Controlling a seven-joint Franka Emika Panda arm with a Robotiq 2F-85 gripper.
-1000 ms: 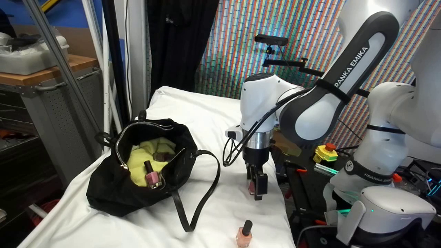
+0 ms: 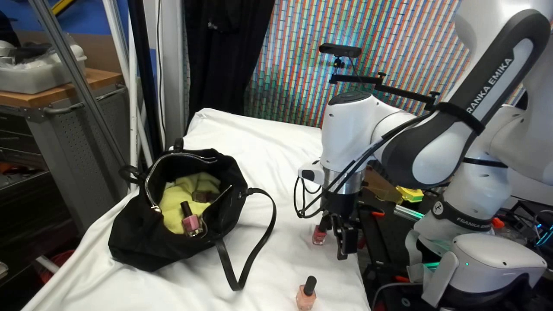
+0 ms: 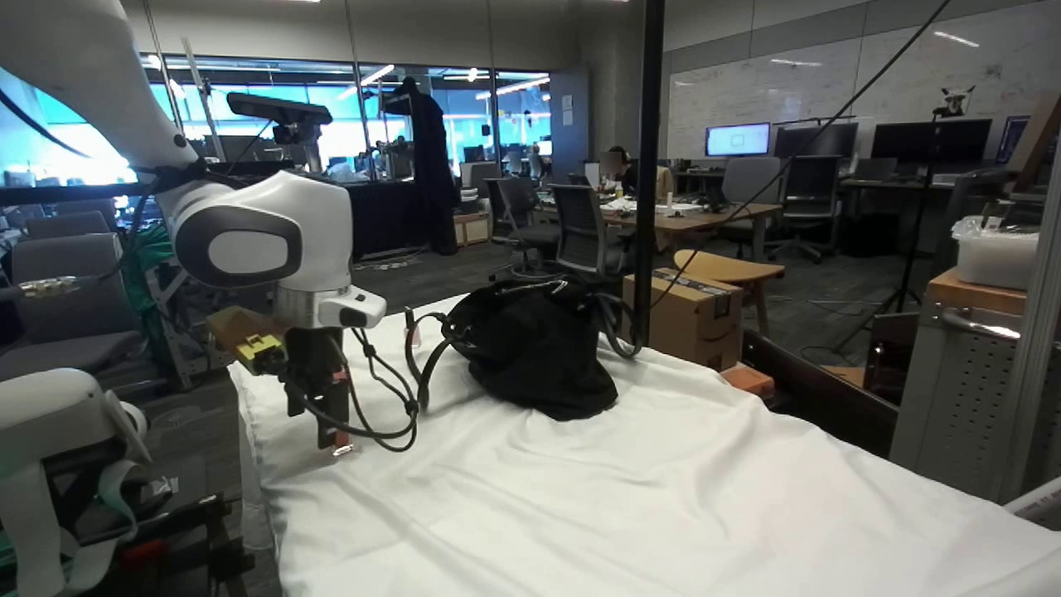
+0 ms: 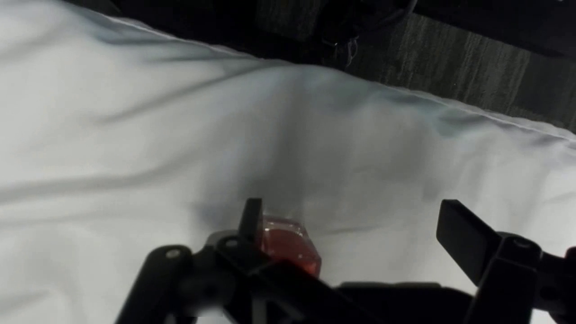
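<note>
A red nail polish bottle (image 2: pixel 319 236) with a black cap stands on the white cloth near the table's robot-side edge. Beside it, low over the cloth, my gripper (image 2: pixel 339 254) is open. In the wrist view the bottle (image 4: pixel 289 245) shows partly behind the left finger of the gripper, not centred between the fingers; its cap is hidden. A peach bottle (image 2: pixel 306 295) stands at the table's front. The black bag (image 2: pixel 155 243) lies open on the left, a pink bottle (image 2: pixel 192 223) resting on the yellow-green cloth (image 2: pixel 179 194) inside it.
The bag's strap (image 2: pixel 269 233) loops out over the white tablecloth (image 2: pixel 269 155) toward the red bottle. The far part of the table is clear. A yellow emergency-stop box (image 2: pixel 409 194) sits near the robot's base.
My gripper has shifted right in exterior view 1, toward the robot base. The red bottle, mostly covered before, shows more clearly now; the bag and peach bottle have not moved.
</note>
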